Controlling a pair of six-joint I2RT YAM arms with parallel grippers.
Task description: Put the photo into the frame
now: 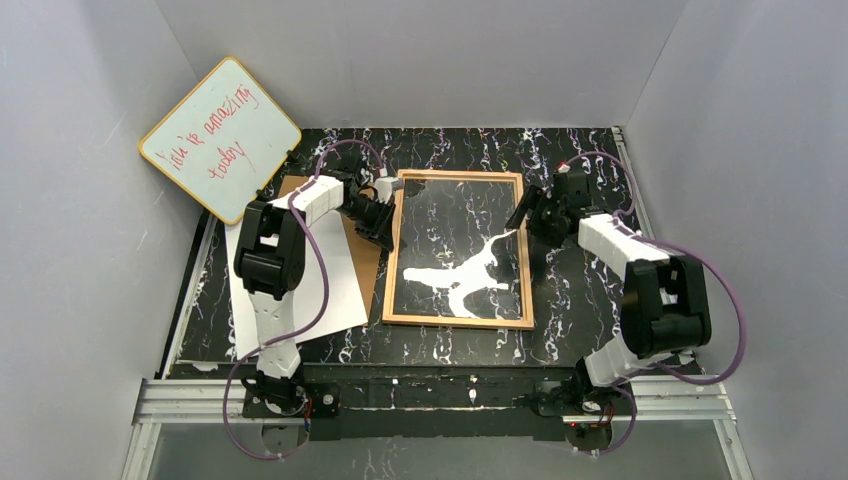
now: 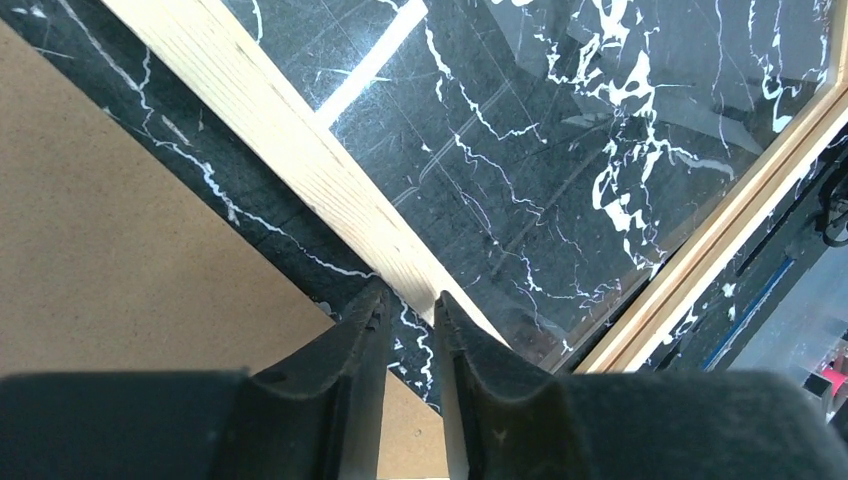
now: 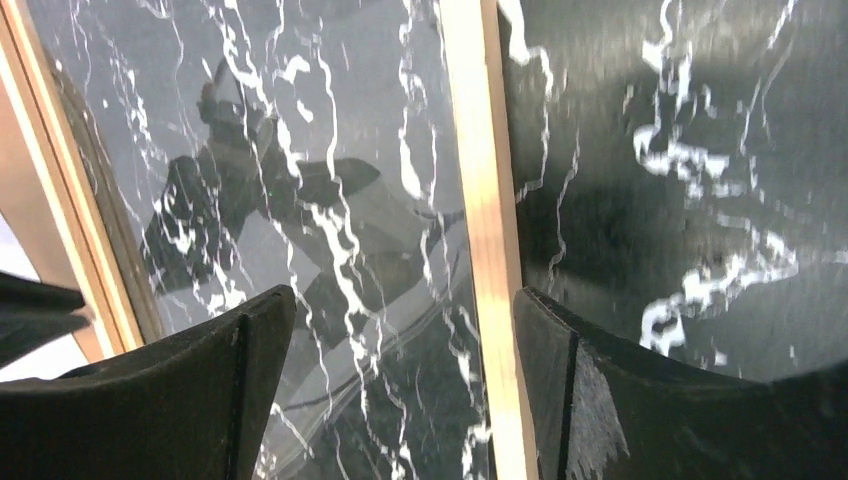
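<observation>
The wooden photo frame lies flat on the dark marbled table, its clear pane showing the table's pattern and a white glare patch. Left of it, a white sheet lies over a brown board; I cannot tell whether this sheet is the photo. At the frame's left bar, my left gripper is narrowly open, one fingertip over the bar and the other over the gap beside the board. My right gripper stands wide open over the right bar, which passes between its fingers close to the right one.
A whiteboard with red writing leans at the back left. Bare table extends right of the frame, and a narrow strip is clear in front of it. Cables loop beside both arms.
</observation>
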